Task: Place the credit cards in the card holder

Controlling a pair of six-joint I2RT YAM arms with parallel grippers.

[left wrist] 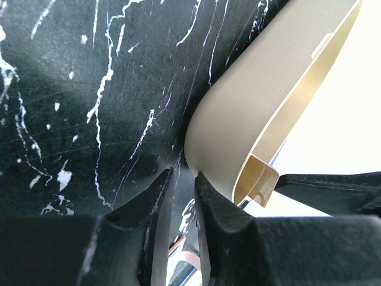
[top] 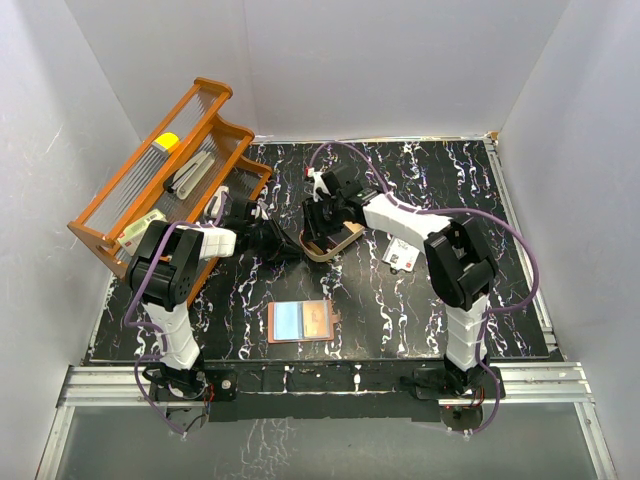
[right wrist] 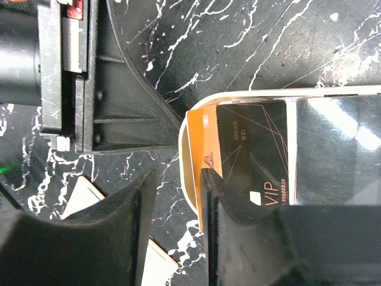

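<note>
A beige open tray [top: 337, 247] holds cards mid-table. At its end, in the right wrist view, an orange card [right wrist: 206, 143] stands beside a black VIP card [right wrist: 253, 149]. My right gripper hovers over that end, fingers apart; the orange card's edge runs down between them, close to the right finger, and I see no grip on it. My left gripper is open and empty outside the tray's rounded corner [left wrist: 226, 143], one finger very close to its wall. The card holder [top: 301, 337] lies open in front, with a blue card [top: 287, 321] and an orange-toned card [top: 316, 320] in its pockets.
A wooden rack [top: 190, 150] with several items fills the back left, close to my left arm. Right of the tray lies a whitish flat item [top: 401, 254]. Free table surrounds the card holder, especially to its right.
</note>
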